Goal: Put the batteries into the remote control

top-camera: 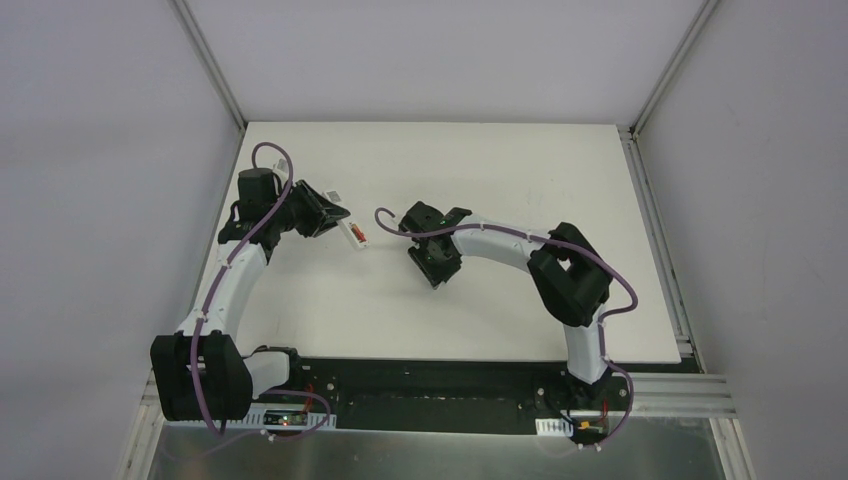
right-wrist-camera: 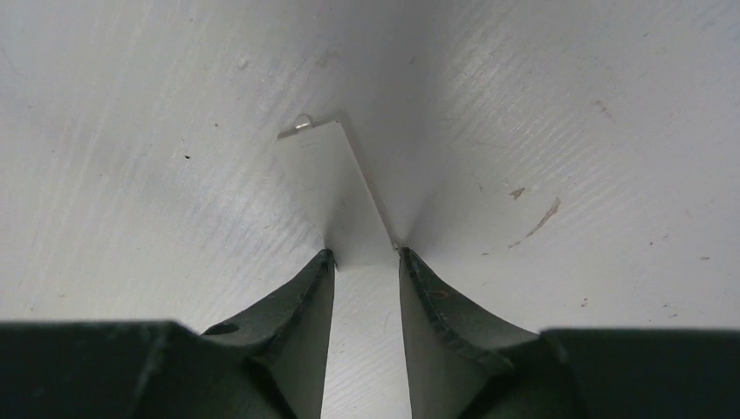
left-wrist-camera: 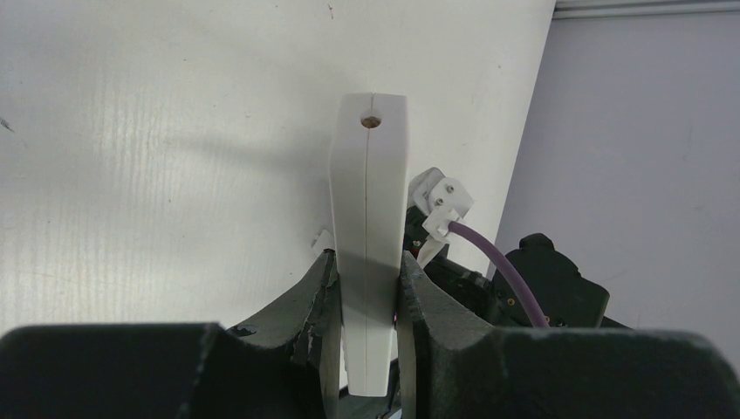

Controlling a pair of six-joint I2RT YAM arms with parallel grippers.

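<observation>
A white remote control [top-camera: 353, 232] is held by my left gripper [top-camera: 335, 213], whose fingers press on both sides of it. A red battery [top-camera: 357, 231] shows in its uncovered compartment. In the left wrist view the remote [left-wrist-camera: 371, 192] stands edge-on between the fingertips. A flat white battery cover [right-wrist-camera: 336, 188] with a small tab at its far end lies at the table surface. My right gripper has one fingertip at either long edge of the cover's near end. Whether both fingertips press on it is unclear.
Around both grippers the white table [top-camera: 500, 165] is clear, with wide free room at the back and right. Grey walls [top-camera: 780, 200] border it. A purple cable [top-camera: 520, 232] runs along the right arm.
</observation>
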